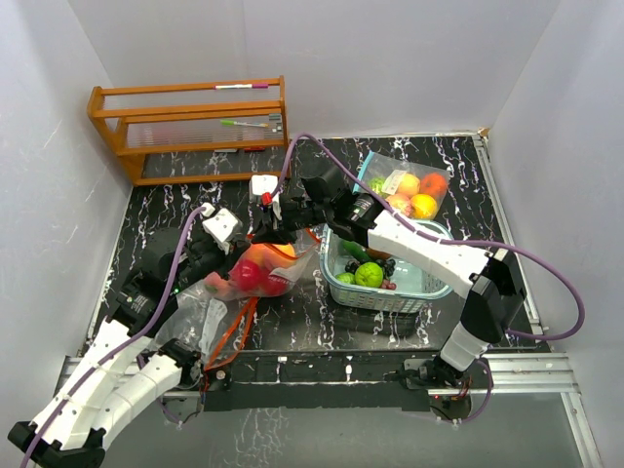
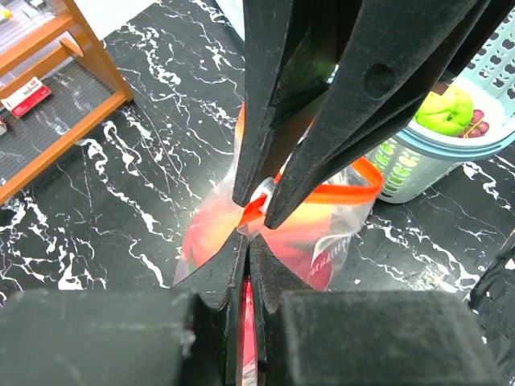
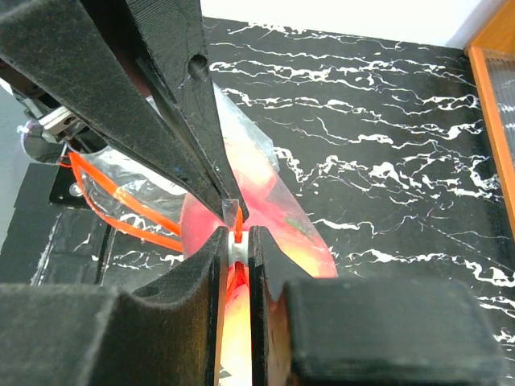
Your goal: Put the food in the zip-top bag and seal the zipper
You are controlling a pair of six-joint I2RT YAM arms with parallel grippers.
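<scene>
The zip top bag [image 1: 261,271] with red and orange food inside is held up at the centre left, its orange zipper strip [image 2: 346,193] along the top. My right gripper is shut on the zipper, a white slider piece between its fingertips. My left gripper is shut at the bag's top, just beside the right one; whether thin plastic is between its fingers is hard to tell. The two grippers nearly touch, the other gripper's black fingers filling the upper part of each wrist view.
A basket [image 1: 405,302] of produce stands to the right, with another bag of fruit [image 1: 419,185] behind it. A wooden rack [image 1: 185,180] is at the back left. More empty bags [image 1: 205,322] with orange strips lie at the front left.
</scene>
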